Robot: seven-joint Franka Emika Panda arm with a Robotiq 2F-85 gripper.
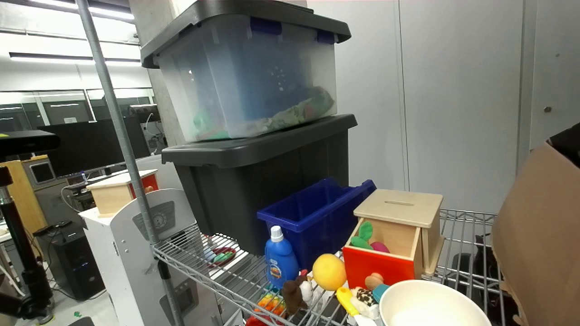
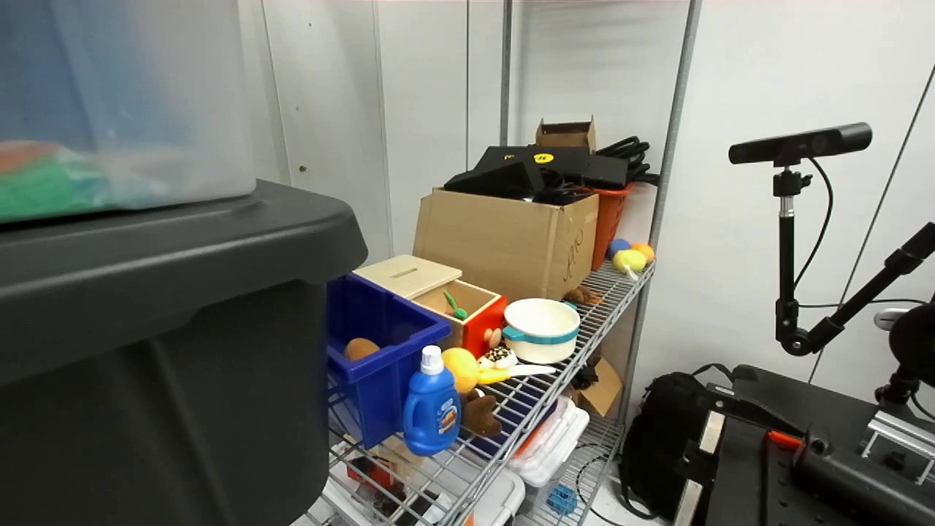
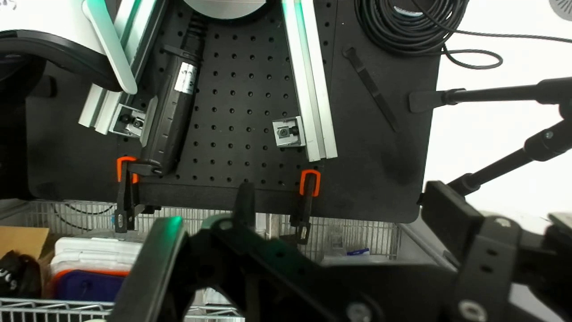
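My gripper (image 2: 700, 467) is at the right of exterior view 2, near the dark table and away from the shelf. Its two pale pads stand well apart, with nothing seen between them. In the wrist view one finger (image 3: 153, 268) shows at the lower left, and the black linkage spreads across the bottom. On the wire shelf are a wooden box with a red drawer (image 1: 380, 267) pulled out, a green-and-purple toy (image 1: 365, 234) inside it, a blue bottle (image 1: 281, 261), an orange ball (image 1: 329, 271), a white pot (image 2: 540, 329) and a yellow-handled knife (image 2: 517, 372).
A blue bin (image 2: 383, 338) holding a brown item stands beside the wooden box. Stacked storage tubs (image 1: 255, 179) and a cardboard box (image 2: 500, 237) flank these things. Below my gripper lie a black perforated table (image 3: 241, 96), metal rails (image 3: 311, 80) and coiled cable (image 3: 413, 27).
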